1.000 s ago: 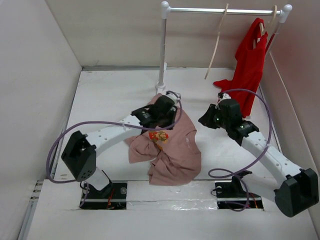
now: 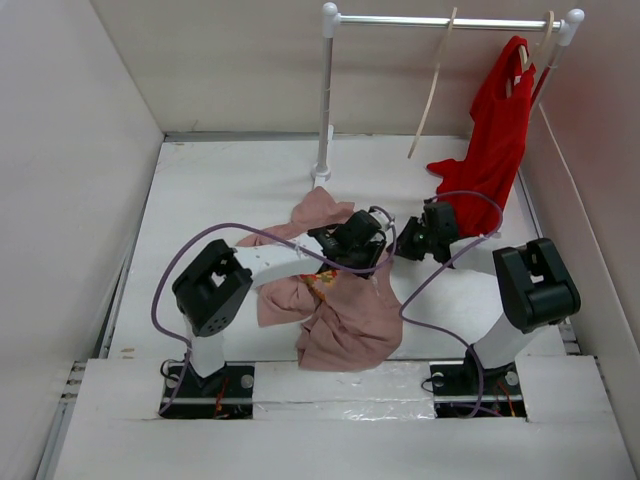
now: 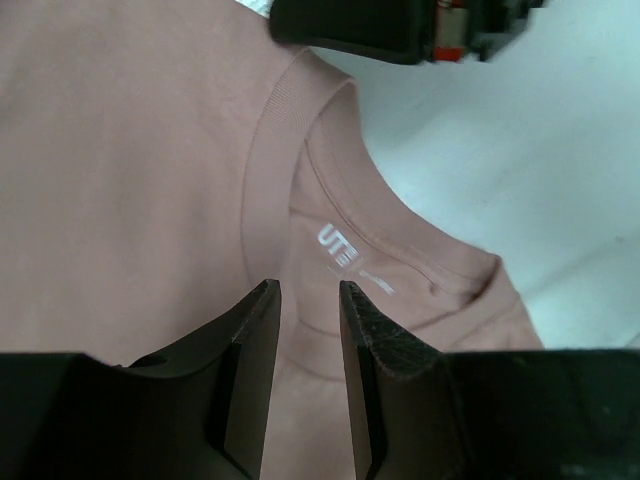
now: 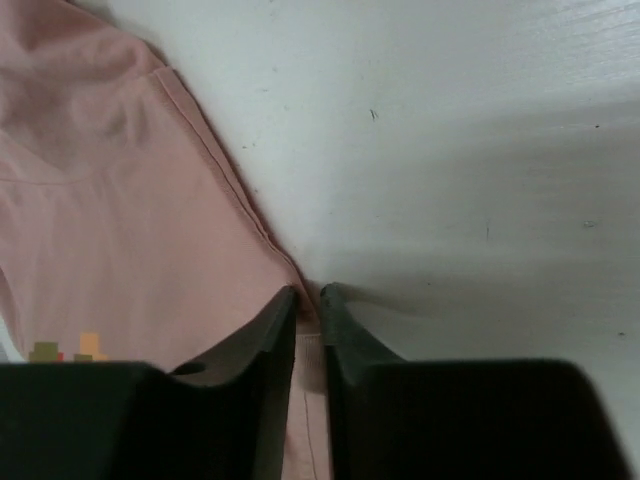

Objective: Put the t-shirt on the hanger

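Observation:
A dusty pink T-shirt (image 2: 345, 330) lies crumpled on the white table, its collar band (image 3: 400, 230) showing in the left wrist view. My left gripper (image 2: 372, 262) hangs over the shirt's collar area, open, with cloth below its fingertips (image 3: 355, 300). My right gripper (image 2: 398, 245) is at the shirt's right edge; in the right wrist view its fingertips (image 4: 280, 310) are part open on the hem or seam there, and whether cloth is held cannot be told. An empty wooden hanger (image 2: 434, 80) hangs on the rail (image 2: 400, 20).
A red garment (image 2: 490, 120) hangs at the rail's right end, reaching down near my right arm. The rack's left post (image 2: 325, 100) stands behind the shirt. Bare table lies at the far left and back.
My left gripper has moved right across the shirt. My right gripper has moved left and down to the shirt's edge, its arm swinging inward.

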